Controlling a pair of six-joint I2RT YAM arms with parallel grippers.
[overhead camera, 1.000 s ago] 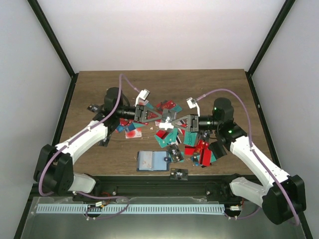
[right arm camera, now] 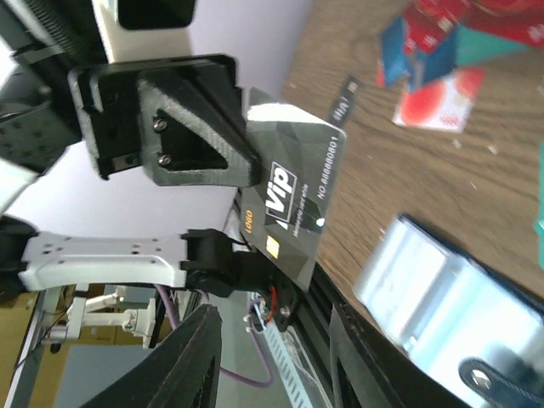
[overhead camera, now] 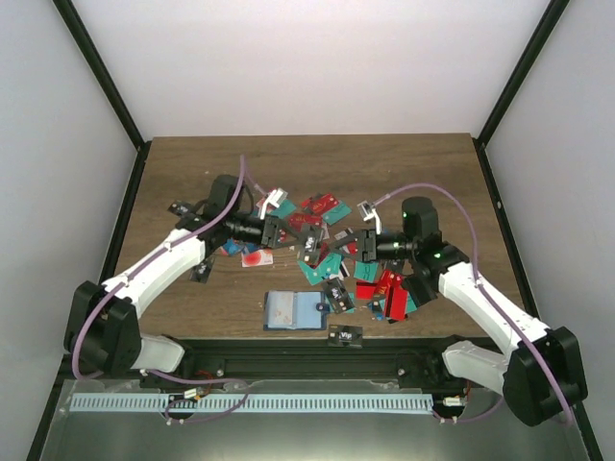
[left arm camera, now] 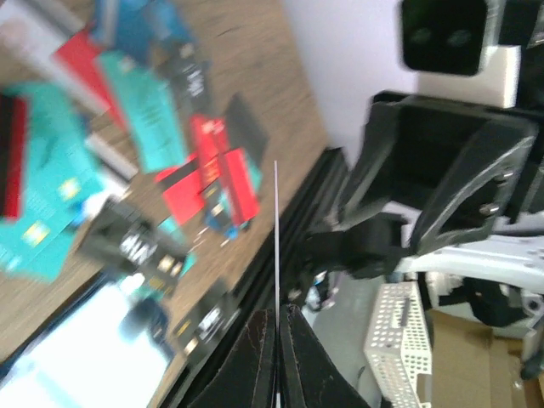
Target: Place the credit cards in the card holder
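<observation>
Above the middle of the table hangs a black card with white "Vip" lettering (right arm camera: 287, 191), upright and gripped at one edge. My left gripper (overhead camera: 300, 238) is shut on it; in the left wrist view the card (left arm camera: 276, 229) shows edge-on as a thin line. Beside it, a little to the right, my right gripper stands open with nothing between its fingers. The blue card holder (overhead camera: 307, 312) lies open near the table's front edge, with clear sleeves (right arm camera: 408, 263) facing up. Many loose cards lie under the grippers, partly hidden by them.
Green cards (overhead camera: 366, 268) and red cards (overhead camera: 396, 302) lie in overlapping piles at centre and right. A black card (overhead camera: 338, 296) touches the holder's right side, and another black card (overhead camera: 345, 335) lies at the front edge. Bare wood (overhead camera: 235, 307) shows left of the holder.
Earlier both grippers' fingertips met at the card. Now the right gripper has come apart from it, and the card, still in the left gripper, has shifted slightly left and turned.
</observation>
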